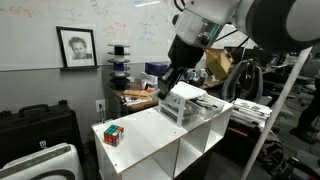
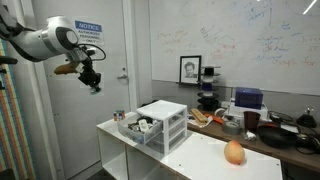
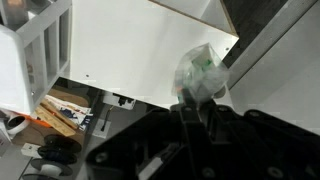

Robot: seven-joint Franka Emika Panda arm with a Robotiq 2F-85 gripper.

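My gripper is shut on a small shiny item (image 3: 200, 72), whitish with some green, blurred in the wrist view; exactly what it is cannot be made out. In exterior view 2 the gripper (image 2: 95, 84) hangs at the left in front of the door, well above the white shelf top (image 2: 220, 158). A multicoloured cube-like box (image 1: 113, 134) rests on the near end of the shelf in exterior view 1, away from the gripper.
A white drawer unit (image 2: 168, 124) and a grey bin (image 2: 133, 130) with items stand on the shelf. An orange round object (image 2: 234, 152) sits farther right. Bare shelf top (image 1: 145, 143) lies beside the multicoloured box.
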